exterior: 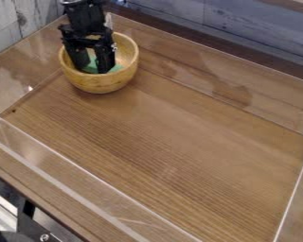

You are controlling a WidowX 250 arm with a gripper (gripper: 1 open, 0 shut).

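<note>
A tan wooden bowl [111, 79] sits at the top left of the wooden table, holding a green object [109, 62] that is partly hidden. My black gripper [90, 55] reaches down into the bowl over the green object; its fingertips are hard to make out, and I cannot tell from the view whether anything is between them.
The wooden table [180, 151] is bare across the middle, right and front. A pale wall runs along the left edge and a grey-blue wall along the back. Dark cables lie at the bottom left corner.
</note>
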